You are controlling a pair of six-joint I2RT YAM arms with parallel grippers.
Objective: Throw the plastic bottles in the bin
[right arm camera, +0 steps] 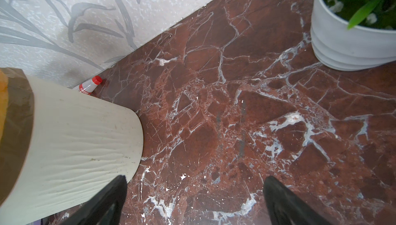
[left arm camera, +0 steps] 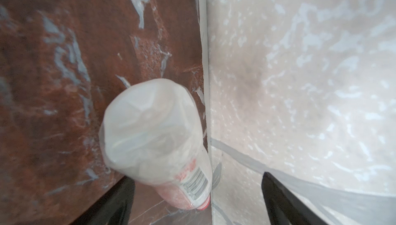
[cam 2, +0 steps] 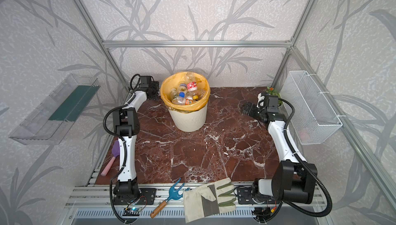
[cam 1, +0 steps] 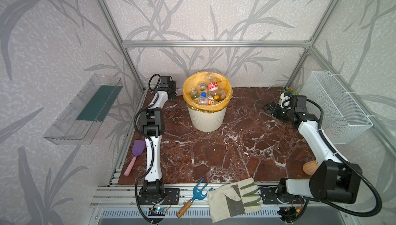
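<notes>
The bin point(cam 1: 206, 119), lined with a yellow bag, holds several plastic bottles point(cam 1: 212, 85). At the back wall left of it, a bottle with a red label point(left arm camera: 152, 134) lies on the table, close up in the left wrist view. My left gripper is over it, fingers apart on either side, not visibly closed on it. My right gripper stands open over bare marble right of the bin. A red-capped bottle end point(right arm camera: 88, 85) shows behind the bin in the right wrist view.
A plant pot point(right arm camera: 350, 47) and wire basket point(cam 2: 313, 117) are at the right. A purple spatula point(cam 1: 138, 148) lies front left; a blue fork point(cam 1: 198, 192) and glove point(cam 1: 233, 198) lie along the front. The table's middle front is clear.
</notes>
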